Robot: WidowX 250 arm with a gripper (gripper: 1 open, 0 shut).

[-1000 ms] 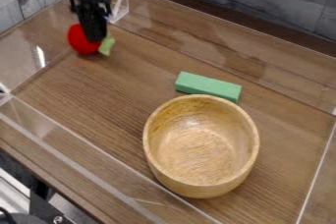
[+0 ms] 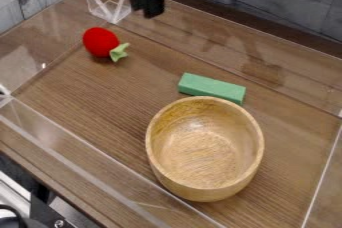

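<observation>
A red round object with a green tip, like a tomato or strawberry (image 2: pixel 100 42), lies on the wooden table at the upper left. My dark gripper (image 2: pixel 144 2) is raised at the top edge, above and to the right of it, blurred and partly out of frame; its fingers are unclear. A green block (image 2: pixel 213 88) lies right of centre. A wooden bowl (image 2: pixel 203 150) stands empty at the lower right.
A clear plastic piece (image 2: pixel 110 2) is at the top left near the table's back. The table (image 2: pixel 94 112) is otherwise bare in the middle and left.
My gripper has risen away from the red object toward the top edge and right. The red object sits slightly further right and lower than before.
</observation>
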